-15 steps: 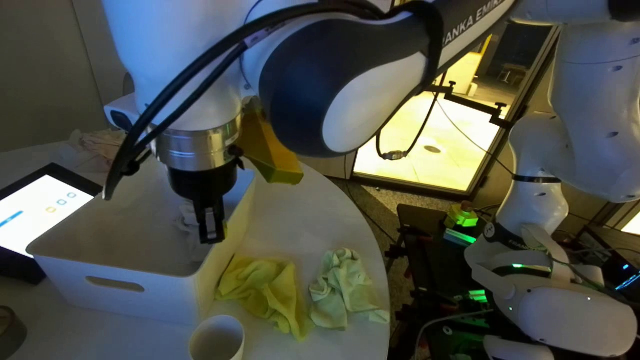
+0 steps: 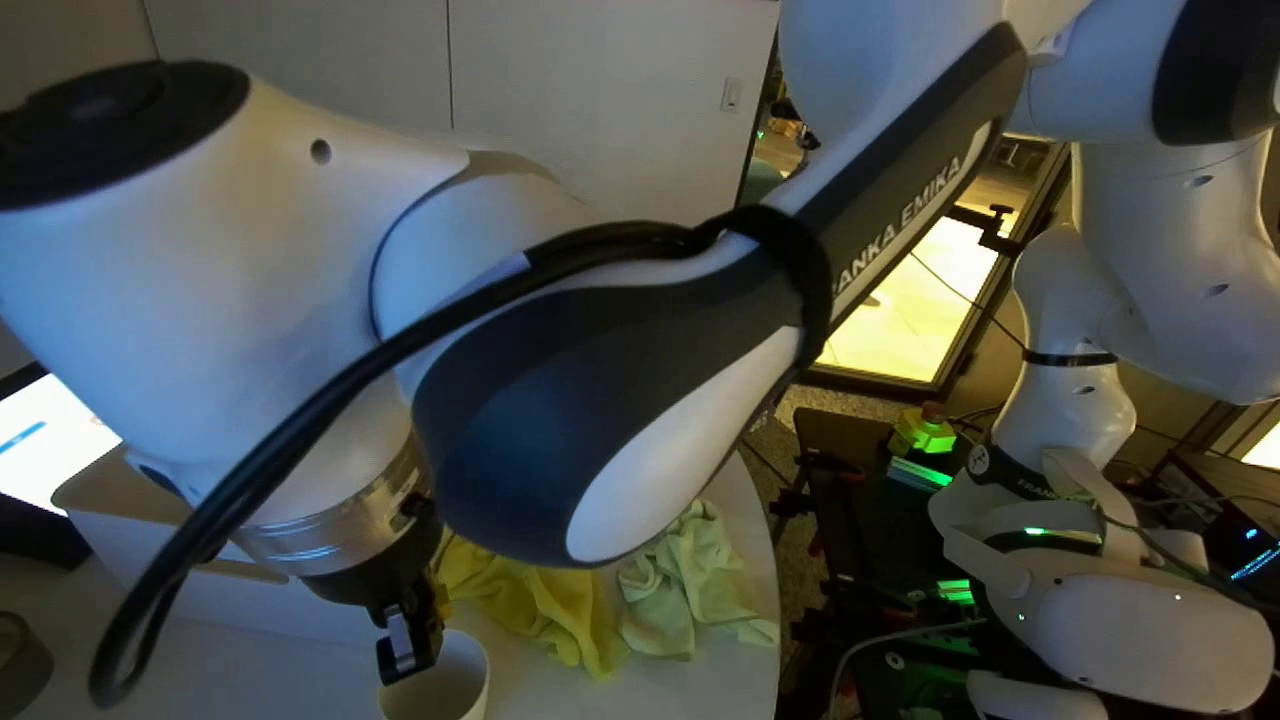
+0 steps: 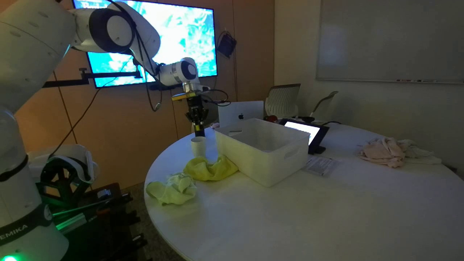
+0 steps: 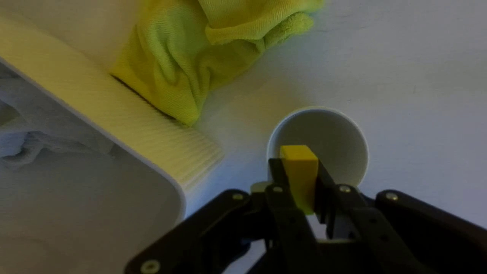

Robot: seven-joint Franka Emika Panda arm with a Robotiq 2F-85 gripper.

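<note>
In the wrist view my gripper is shut on a small yellow block (image 4: 301,176), pinched between its two black fingers. Beyond the block, a white cup (image 4: 340,137) stands upright on the table with its mouth facing the camera. Exterior view 2 has the gripper (image 3: 199,130) pointing down just over the cup (image 3: 198,148). From exterior view 1 the fingers (image 2: 411,648) overlap the rim of the cup (image 2: 470,678); whether the block's lower end is inside the cup I cannot tell.
A white bin (image 3: 248,158) with pale cloth (image 4: 41,123) inside stands close beside the cup. A yellow cloth (image 3: 208,169) and a pale green cloth (image 3: 174,190) lie nearby. Tablet (image 3: 304,130) and pinkish cloth (image 3: 382,152) are farther off. The table's front (image 3: 313,217) is clear.
My arm has come down and toward the camera in exterior view 1, bringing the gripper from over the bin to the cup. The cup and cloths have stayed put.
</note>
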